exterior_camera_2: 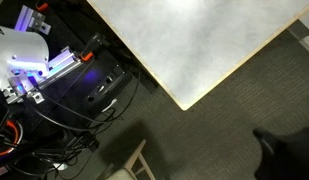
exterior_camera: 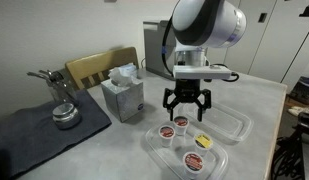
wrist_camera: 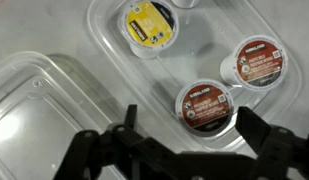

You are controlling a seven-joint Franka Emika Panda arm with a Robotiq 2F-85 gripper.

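Note:
My gripper [exterior_camera: 185, 111] stands open just above a brown-topped coffee pod [exterior_camera: 181, 122] in a clear plastic tray [exterior_camera: 146, 140]. In the wrist view this brown-topped pod [wrist_camera: 207, 107] shows between the open fingers, slightly ahead of the line joining their tips. A second brown-topped pod [wrist_camera: 259, 63] and a yellow-topped pod [wrist_camera: 151, 24] share the tray. Exterior view 1 also has a reddish-brown pod [exterior_camera: 167, 133] to the left and another brown-topped pod [exterior_camera: 193, 162] nearest the camera. Nothing is held. Exterior view 2 does not show the gripper or pods.
A second clear container [exterior_camera: 244, 126], seemingly empty, lies right beside the tray. At the back stand a tissue box [exterior_camera: 123, 99] and, on a dark mat, a metal kettle-like vessel [exterior_camera: 65, 113]. White table surface is free at the front left.

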